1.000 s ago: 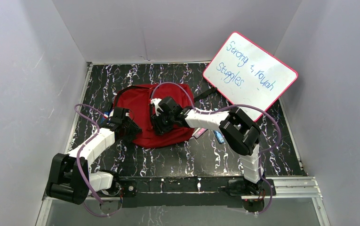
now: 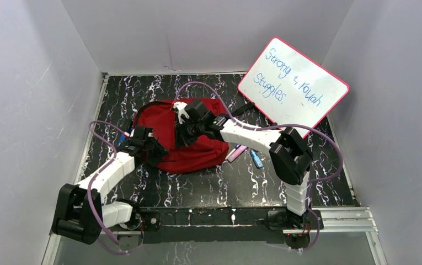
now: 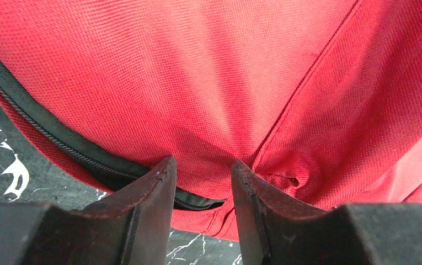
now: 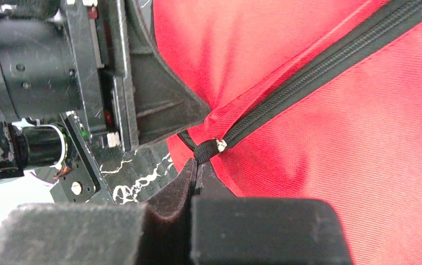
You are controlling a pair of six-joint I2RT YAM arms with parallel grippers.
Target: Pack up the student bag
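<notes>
A red bag (image 2: 200, 157) lies flat across the table, partly covered by both arms. In the right wrist view, my right gripper is shut on the black zipper pull (image 4: 206, 151), at the end of a dark zipper (image 4: 330, 63) that crosses the red cloth. My left gripper rests low over the bag's front left edge, its fingers (image 3: 161, 185) apart. Red cloth and the end of another black zipper strip (image 3: 87, 157) show between them. The bag's contents are hidden.
To the bag's right lie a pink item (image 2: 236, 154) and a blue item (image 2: 256, 159). A whiteboard (image 2: 294, 83) with blue writing leans at the back right. Free table shows along the front. The left gripper's body (image 4: 159, 94) sits close beside the zipper pull.
My right gripper has moved slightly left and toward the back with the zipper pull. The left arm has barely moved.
</notes>
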